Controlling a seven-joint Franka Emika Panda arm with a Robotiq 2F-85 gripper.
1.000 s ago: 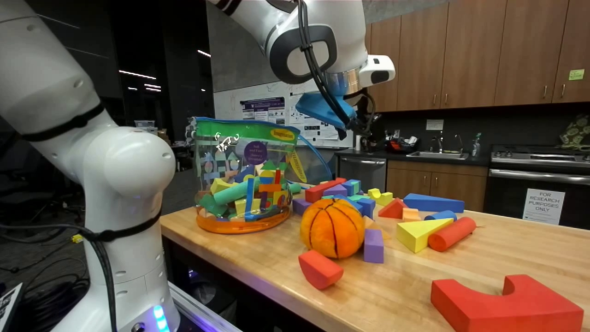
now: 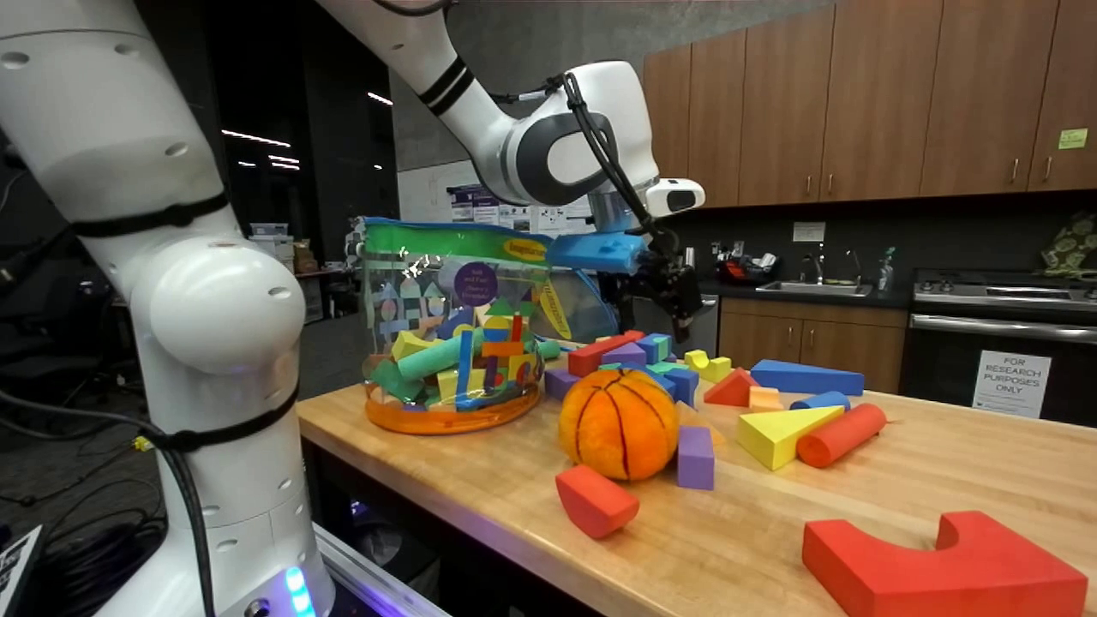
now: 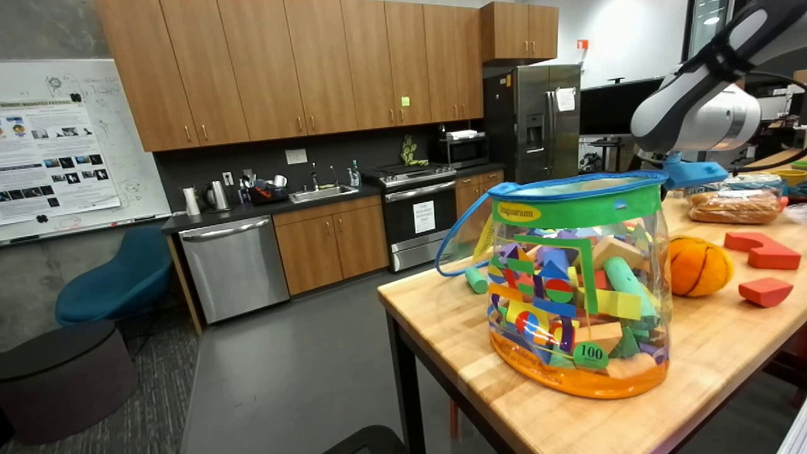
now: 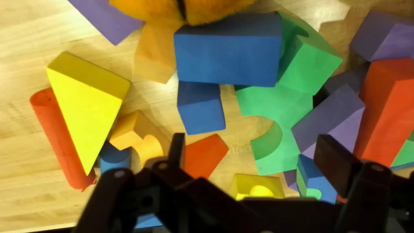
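My gripper is open above the heap of foam blocks, with no block held between its fingers. Beneath the gap, in the wrist view, lie a green arch block [image 4: 287,112] and a red block [image 4: 205,155]. A yellow block [image 4: 258,186] is partly covered by the gripper's body. Farther up in that view are a large blue block [image 4: 229,56] and a smaller blue one [image 4: 201,112]. Exterior view 1 shows the gripper [image 2: 674,308] hanging over the far side of the pile, clear of the table. The bag partly hides it in exterior view 2.
A clear zip bag [image 3: 579,212] full of blocks stands beside the pile, its lid hanging open. An orange plush basketball [image 2: 620,423] sits in front of the blocks. A red arch block [image 2: 946,571] lies near the front, with bare tabletop around it.
The arm has come down and the gripper is now lower, closer to the blocks. In exterior view 1 the blocks, basketball and bag are where they were.
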